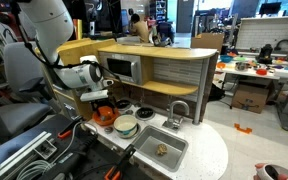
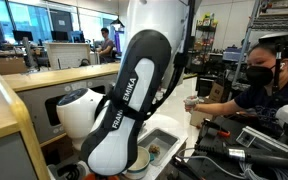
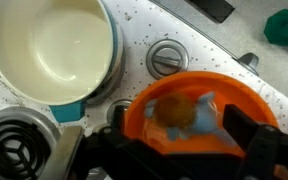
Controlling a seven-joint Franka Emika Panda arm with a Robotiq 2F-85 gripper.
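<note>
In the wrist view an orange bowl (image 3: 206, 82) lies beneath my gripper, which stands open with its dark fingers (image 3: 246, 132) spread across the bowl. Inside the bowl are a round brown item (image 3: 174, 108) and something blue-grey (image 3: 205, 120), both blurred. Nothing shows held between the fingers. From the first exterior view, the gripper (image 1: 101, 101) is low over the orange bowl (image 1: 107, 118) at the counter's left end. The arm hides much of the bowl in the second exterior view.
A cream pot with a teal band (image 3: 54, 50) stands close beside the bowl. A coil burner (image 3: 16, 146) and a stove knob (image 3: 166, 58) are nearby. The sink (image 1: 160, 150) lies to the right, with open white counter (image 1: 216, 145) beyond it.
</note>
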